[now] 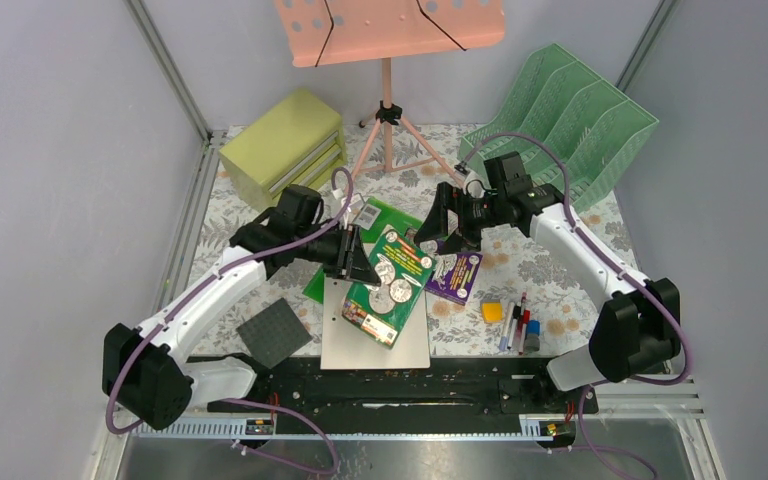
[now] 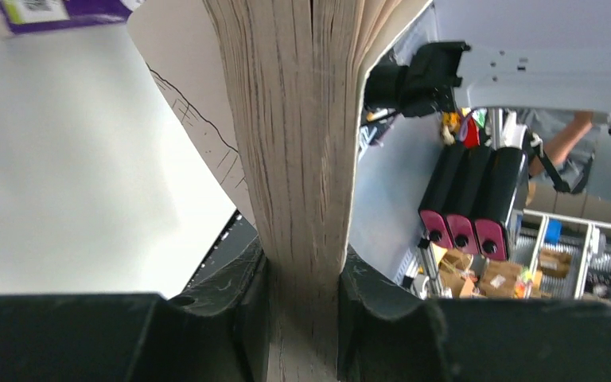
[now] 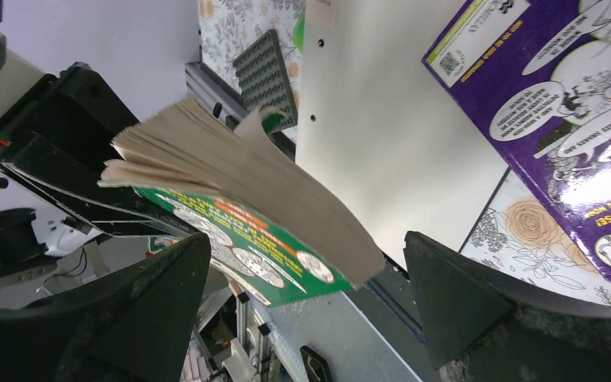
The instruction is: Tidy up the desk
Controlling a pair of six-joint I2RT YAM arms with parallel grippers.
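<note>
A thick green paperback (image 1: pixel 388 288) is held in the air over the white board, tilted, its printed cover facing up in the top view. My left gripper (image 1: pixel 368 278) is shut on the book's edge; in the left wrist view the page block (image 2: pixel 302 239) fills the space between the two fingers. My right gripper (image 1: pixel 424 240) is open and empty, apart from the green book, which hangs beyond its fingers (image 3: pixel 465 306) in the right wrist view. The purple book (image 1: pixel 457 275) lies flat, partly on the white board (image 1: pixel 335 345). Behind it a green folder or book (image 1: pixel 390 217) is mostly covered.
A green slotted rack (image 1: pixel 560 125) stands back right, a yellow-green drawer box (image 1: pixel 285 150) back left, a pink stand (image 1: pixel 388 90) between. Pens (image 1: pixel 522 325) and a yellow block (image 1: pixel 491 312) lie front right; a dark grey pad (image 1: pixel 274 333) lies front left.
</note>
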